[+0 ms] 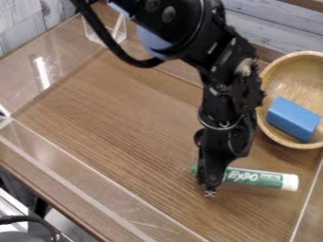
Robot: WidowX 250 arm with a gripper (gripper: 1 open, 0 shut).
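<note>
My black gripper (pixel 210 180) reaches down over the front right of the wooden table, its fingertips at the left end of a green and white EXPO eraser or marker (pixel 260 179) lying on the table. The fingers cover that end, and whether they are closed on it I cannot tell.
A round wooden bowl (pixel 293 69) at the back right holds a blue block (pixel 294 117). The left and middle of the table (pixel 101 123) are mostly bare. A clear object stands at the back left edge.
</note>
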